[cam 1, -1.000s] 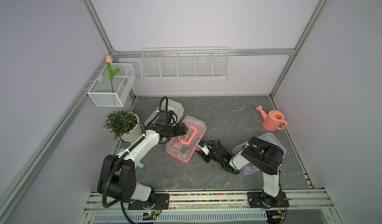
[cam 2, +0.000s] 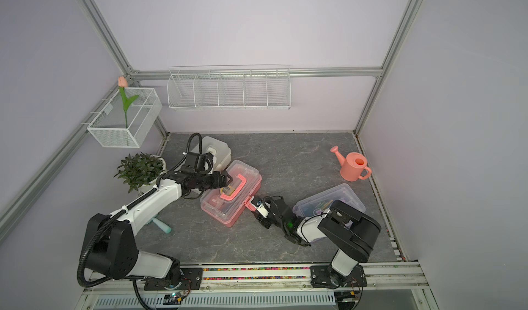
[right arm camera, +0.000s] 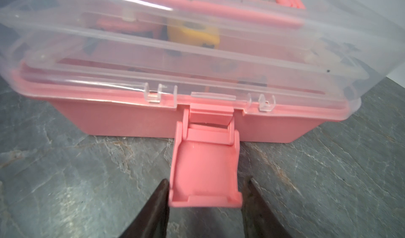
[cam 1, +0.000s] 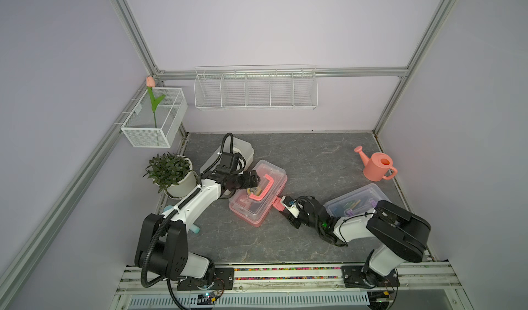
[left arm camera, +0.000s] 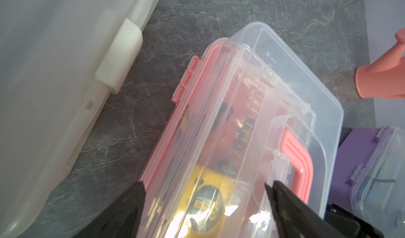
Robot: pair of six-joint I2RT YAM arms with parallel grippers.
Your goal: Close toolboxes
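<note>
The pink toolbox [cam 1: 244, 205] sits mid-table under a clear lid [right arm camera: 126, 43]. Its front latch [right arm camera: 203, 170] sticks out flipped outward, away from the lid; my right gripper is shut on it. My left gripper stands open over the lid, beside the pink carry handle [cam 1: 261, 191]. A white toolbox [left arm camera: 63, 69] stands behind to the left. A purple toolbox [left arm camera: 350, 153] with clear lid is at the right, partly hidden by my right arm in the top views.
A plant [cam 1: 167, 172] and a teal object [cam 1: 195, 227] are on the left, a pink watering can [cam 1: 377, 167] at the back right. Wire baskets [cam 1: 255, 90] hang on the walls. The back middle table [cam 1: 308, 153] is clear.
My right arm has swung rightward and toward the front, the gripper moving slightly right from the pink box with the latch. The left arm has stayed about still.
</note>
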